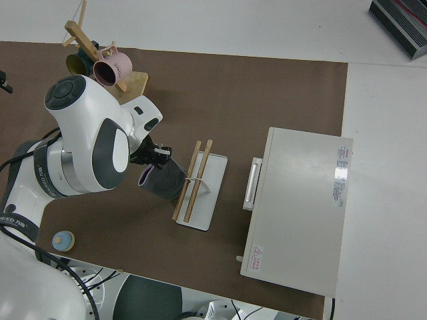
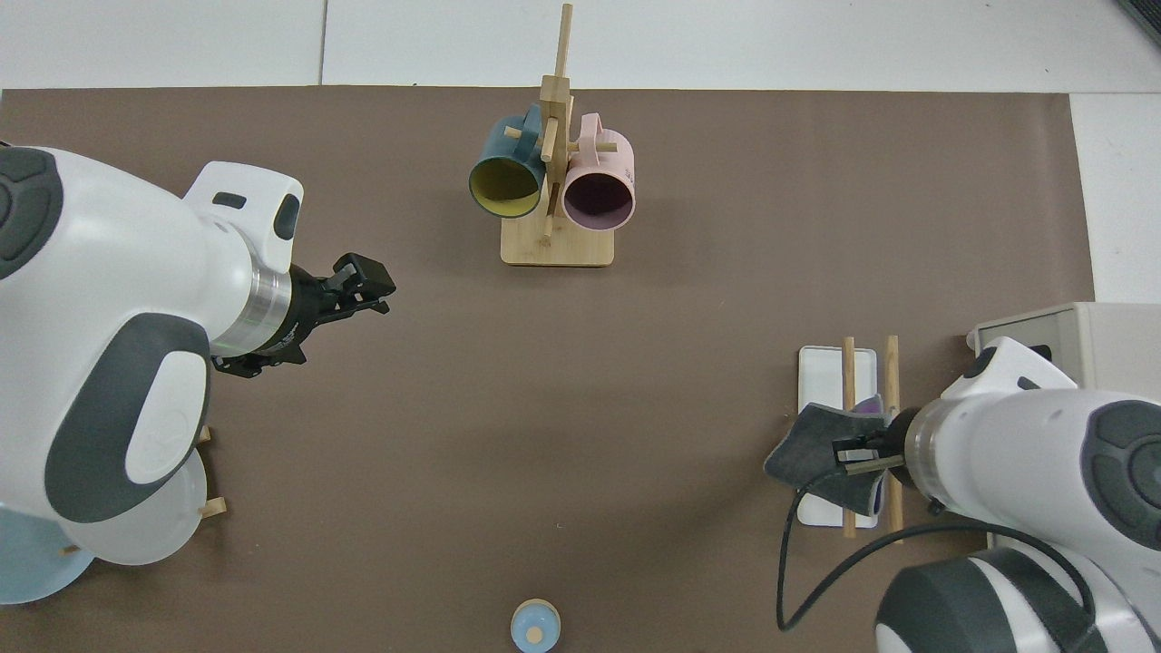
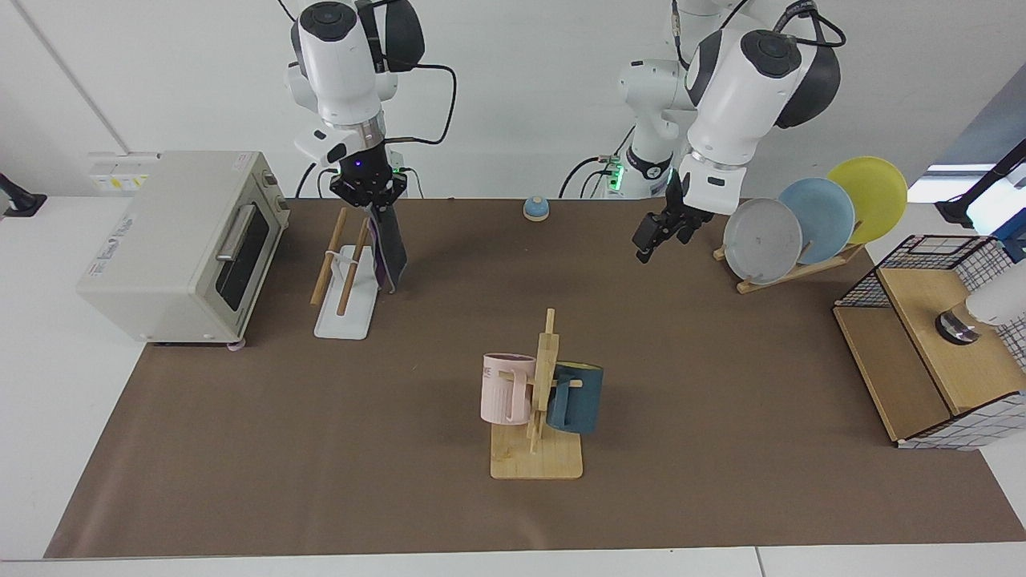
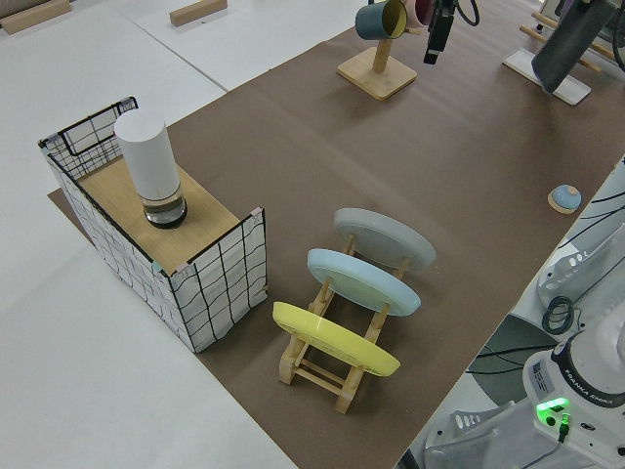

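Note:
My right gripper (image 2: 860,446) is shut on a dark grey cloth (image 2: 805,446) with purple on it, hanging at the white board with wooden rails (image 1: 207,193); in the left view the cloth (image 3: 389,250) drapes downward beside that board (image 3: 344,312). My left gripper (image 2: 370,288) hangs over the table at the left, in front of the plate rack; whether its fingers are open or shut is unclear.
A mug tree (image 2: 555,245) holds pink and teal mugs at the back. A white oven (image 3: 168,250) stands beside the board. Coloured plates in a rack (image 4: 361,332) and a wire basket (image 4: 210,293) are at the other side. The middle is clear.

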